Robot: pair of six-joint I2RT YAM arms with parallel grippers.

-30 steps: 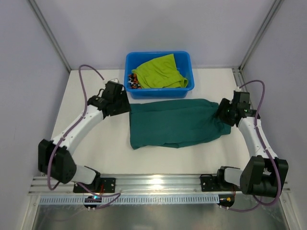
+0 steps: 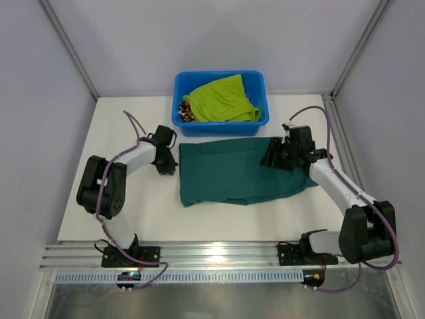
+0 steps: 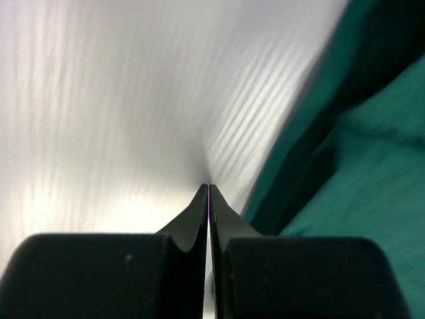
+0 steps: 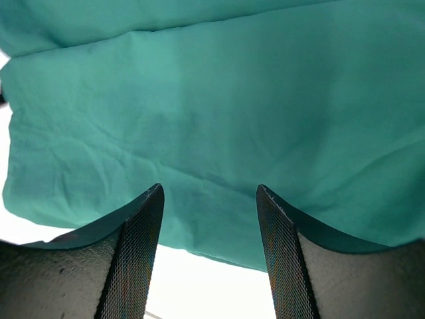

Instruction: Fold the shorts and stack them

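Note:
The teal shorts (image 2: 232, 176) lie spread out flat across the middle and right of the table, long side running left to right. My left gripper (image 2: 171, 166) is shut, low beside their left edge; in the left wrist view its fingertips (image 3: 208, 199) meet over white table next to the teal fabric (image 3: 378, 186), with nothing seen between them. My right gripper (image 2: 272, 153) hangs open over the right part of the shorts; in the right wrist view its two fingers (image 4: 136, 246) stand apart above the fabric (image 4: 199, 113).
A blue bin (image 2: 219, 129) holding a lime-green cloth (image 2: 222, 96) and some patterned fabric stands at the back middle, just behind the shorts. The table's left side (image 2: 86, 199) and front strip are bare.
My left gripper has moved down toward the front, lower at the shorts' left edge. My right gripper has moved left over the shorts. The shorts look unchanged.

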